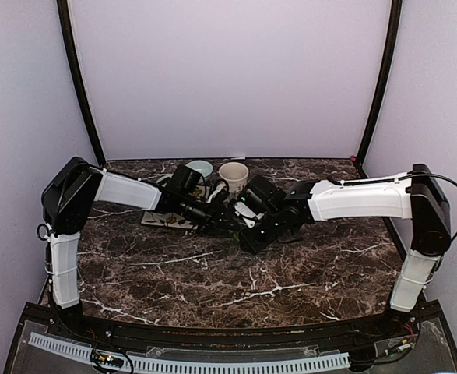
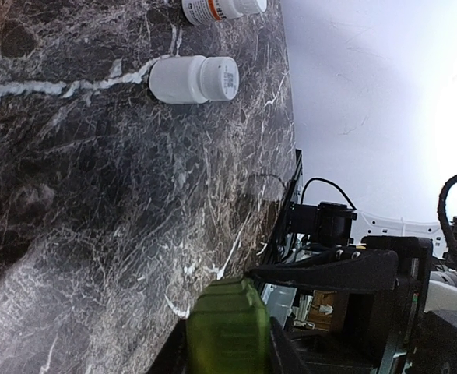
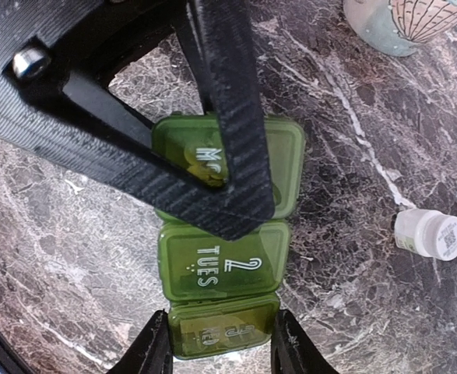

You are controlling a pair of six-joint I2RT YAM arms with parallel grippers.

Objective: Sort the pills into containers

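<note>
A green translucent pill organizer (image 3: 222,261), with compartments marked MO, TUES and another, is held between my grippers at the table's centre, largely hidden in the top view. My left gripper (image 1: 220,218) is shut on it, its black fingers over the MO compartment in the right wrist view. My right gripper has its fingertips at the bottom compartment; how far they are closed is unclear. In the left wrist view, a white pill bottle (image 2: 177,78) and a labelled bottle (image 2: 209,9) stand upright.
A cream cup (image 1: 233,173) and a pale bowl (image 1: 201,165) stand at the back, near a patterned mat (image 1: 158,219) under the left arm. The front of the marble table (image 1: 236,288) is clear.
</note>
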